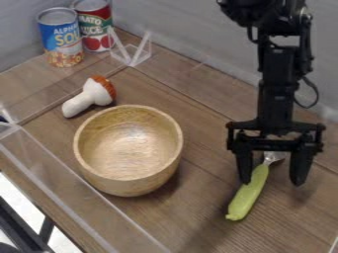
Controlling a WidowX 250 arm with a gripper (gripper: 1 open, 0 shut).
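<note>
My black gripper (271, 170) hangs low on the right side of the camera view, open, its two fingers spread over the upper end of a pale green, long vegetable-like object (248, 196) with a silvery end. That object lies on the wooden table, angled toward the front. Left of it stands a light wooden bowl (128, 173), empty.
A white and red mushroom-like toy (85, 97) lies at the upper left. Two cans, an Alpha soup can (62, 38) and a red can (94, 23), stand in the back corner by a clear plastic piece. The table's middle back (185, 94) is clear.
</note>
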